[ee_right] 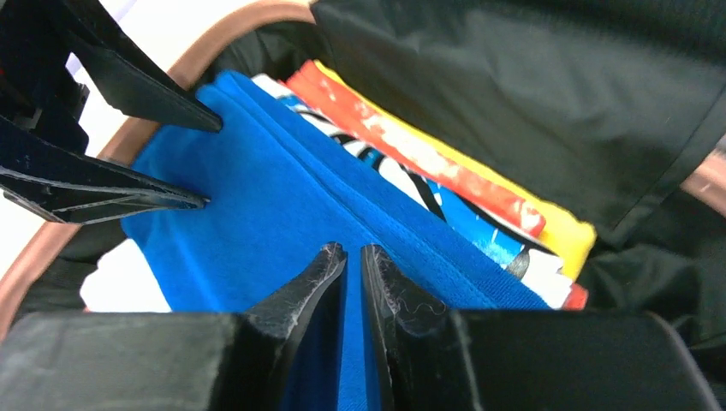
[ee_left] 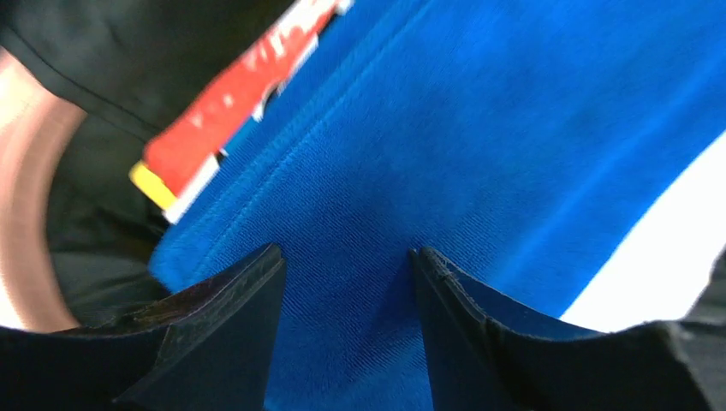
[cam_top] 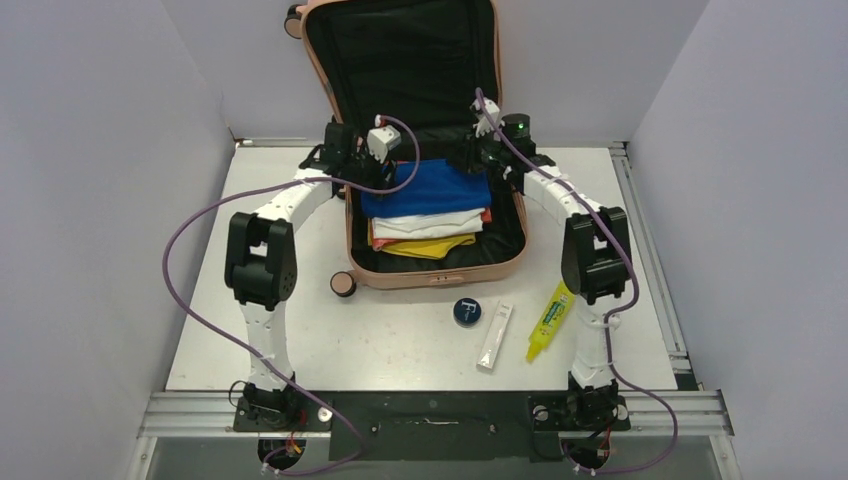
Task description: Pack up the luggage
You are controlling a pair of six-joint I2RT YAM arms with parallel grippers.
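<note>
The pink suitcase [cam_top: 445, 280] is open, its lid up at the back. Inside lie folded clothes: blue cloth [cam_top: 425, 190] on top, white [cam_top: 428, 222] and yellow [cam_top: 430, 247] below. My left gripper is open over the blue cloth's left part, fingertips at its surface; in the right wrist view its fingers [ee_right: 161, 103] stand apart at that end. My right gripper is shut low on the blue cloth near its back right; how much cloth is between the fingers is hard to see.
On the white table in front lie a dark round tin [cam_top: 467, 312], a white tube [cam_top: 495, 336] and a yellow toothpaste tube [cam_top: 548, 318]. The front left of the table is clear.
</note>
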